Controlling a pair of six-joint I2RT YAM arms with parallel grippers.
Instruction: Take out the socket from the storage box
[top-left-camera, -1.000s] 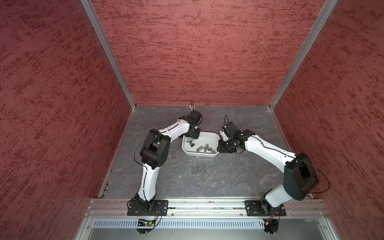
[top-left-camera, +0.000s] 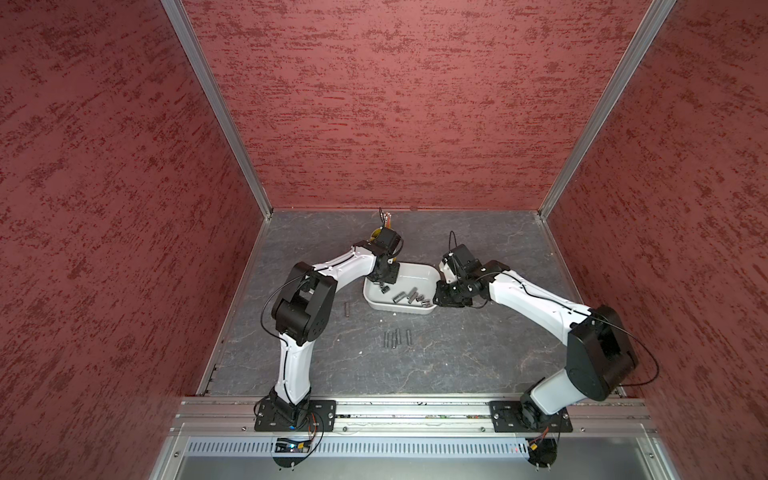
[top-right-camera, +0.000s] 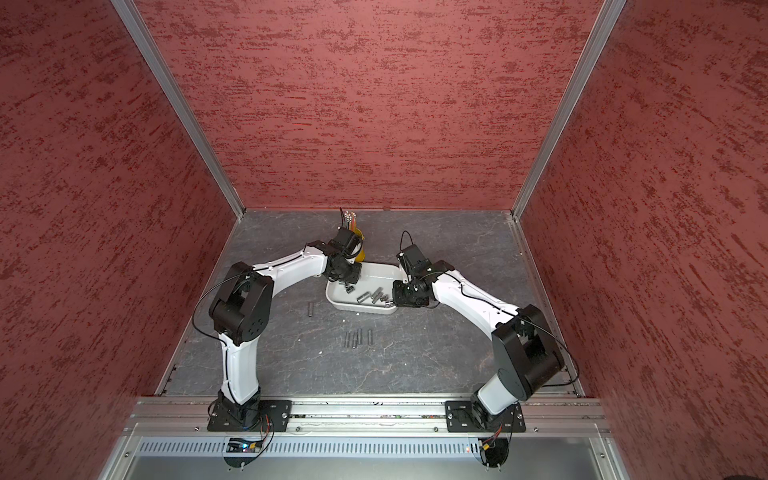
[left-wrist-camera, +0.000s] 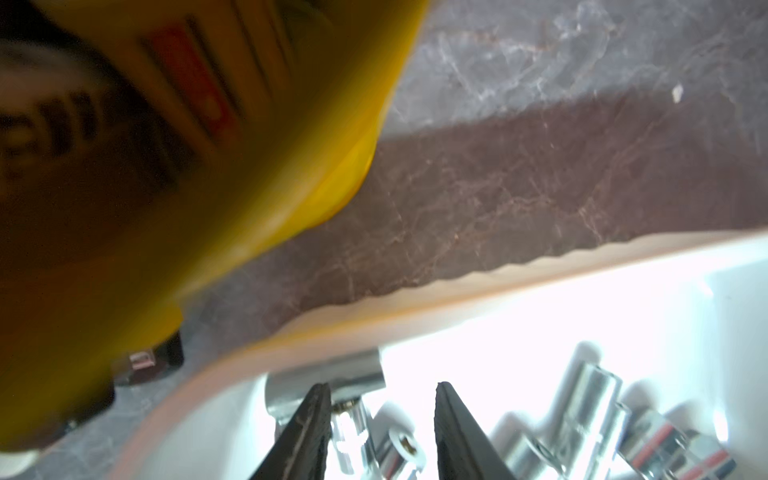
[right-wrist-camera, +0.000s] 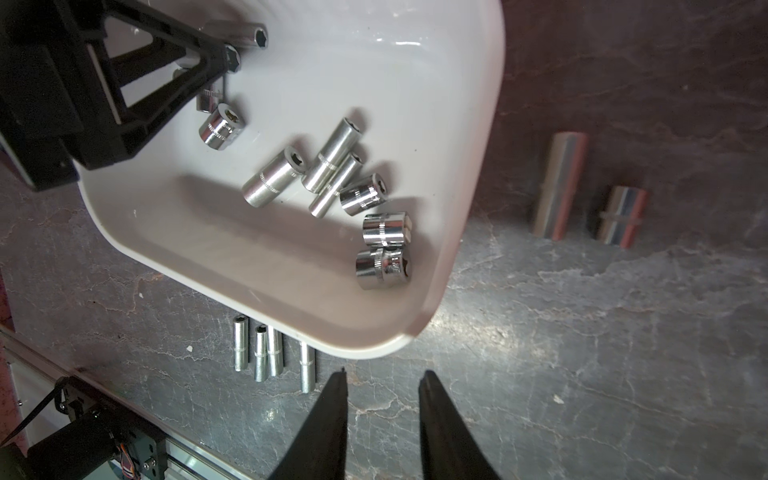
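The white storage box (right-wrist-camera: 424, 120) holds several chrome sockets (right-wrist-camera: 272, 176) of mixed sizes. My left gripper stands open over the box's left end, above a socket (left-wrist-camera: 324, 376) lying near the wall; nothing shows held between its fingers. My right gripper is at the box's right end, outside the rim in its wrist view, with its fingers apart and nothing held.
A yellow container (left-wrist-camera: 320, 184) with tools stands behind the box, very close to my left wrist camera. Several sockets (right-wrist-camera: 307, 368) lie on the table in front, others beside the box. Table space is otherwise clear at front and back right.
My left arm has shifted slightly left and toward the front at the box's left end. The right arm has barely moved, only slightly downward in the top left view.
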